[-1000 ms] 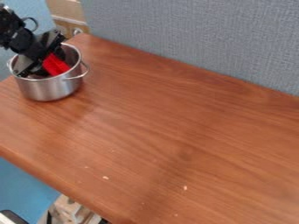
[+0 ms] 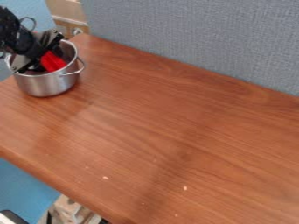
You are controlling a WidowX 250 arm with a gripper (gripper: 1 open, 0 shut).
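Note:
A steel pot stands at the left end of the wooden table. My black gripper reaches down into it from the upper left. A red object is inside the pot, beside or between my fingers. I cannot tell whether the fingers are open or shut, as they are small and partly hidden by the pot's rim.
The wooden table is clear apart from the pot and a few small pale specks. A grey padded wall runs along the back. The table's edge crosses the lower left.
Since a second ago the pot has shifted slightly up and left, along with my gripper. Little differs from a second ago.

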